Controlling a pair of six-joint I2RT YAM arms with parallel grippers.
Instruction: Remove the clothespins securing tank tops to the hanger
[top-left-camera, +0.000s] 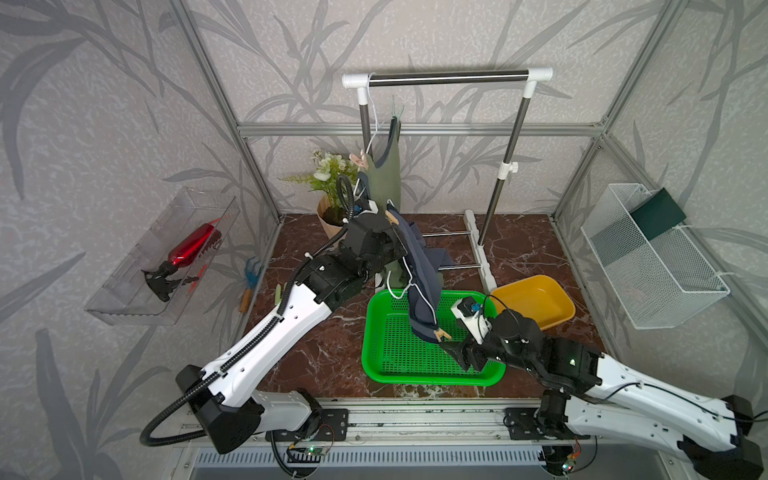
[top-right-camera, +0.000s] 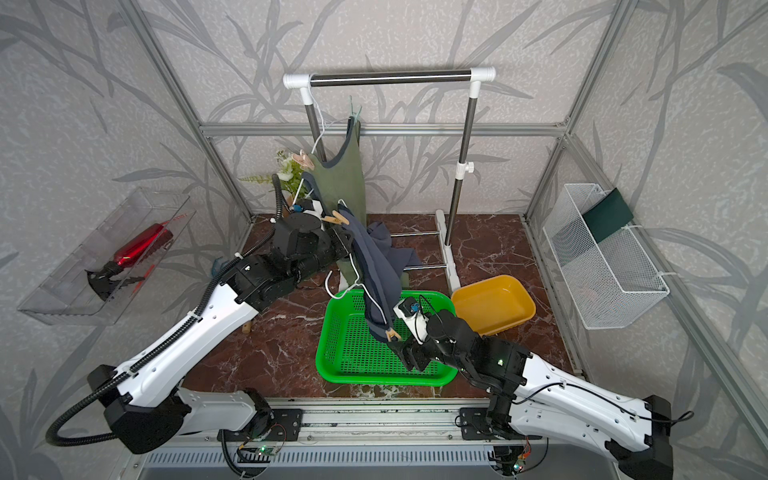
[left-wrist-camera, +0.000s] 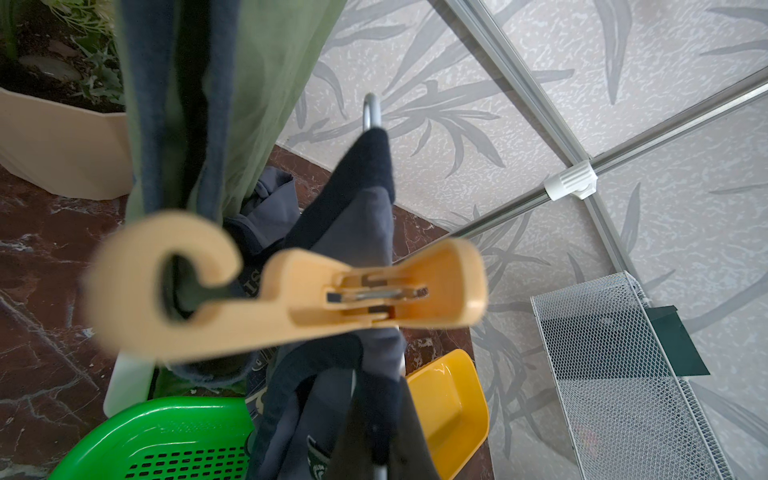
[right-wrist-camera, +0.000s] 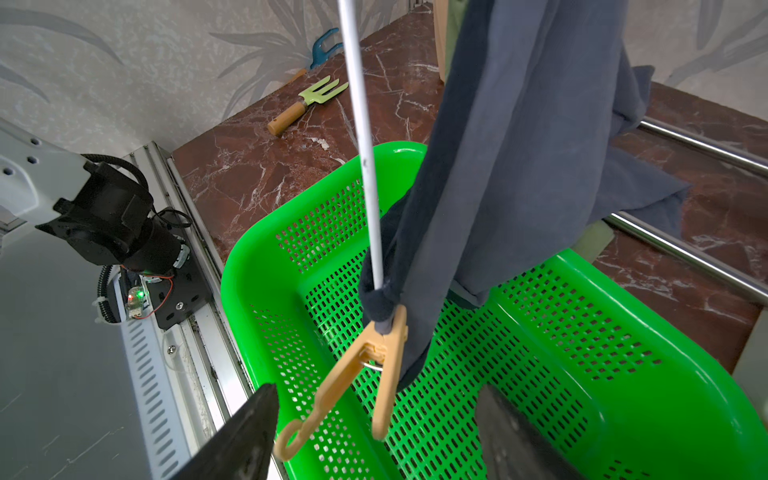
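A navy tank top (right-wrist-camera: 520, 160) hangs on a white wire hanger (right-wrist-camera: 364, 136), tilted down toward the green basket. A plastic clothespin (right-wrist-camera: 388, 352) grips its lower end. My right gripper is open; its fingers stand on either side of the clothespin's handles, apart from them. My left gripper is shut on the hanger where dark fabric covers it. Another clothespin (left-wrist-camera: 312, 300), with a hooked handle, shows large just above it in the left wrist view. A green tank top (top-right-camera: 344, 176) with a clothespin (top-right-camera: 302, 160) hangs behind on the rack.
Below the navy top lies the green basket (top-left-camera: 380, 372), with the yellow tray (top-left-camera: 540, 300) to its right. The rack (top-left-camera: 448, 77) stands behind, a potted plant (top-left-camera: 324, 180) at its left. A garden fork (right-wrist-camera: 308, 100) lies on the table.
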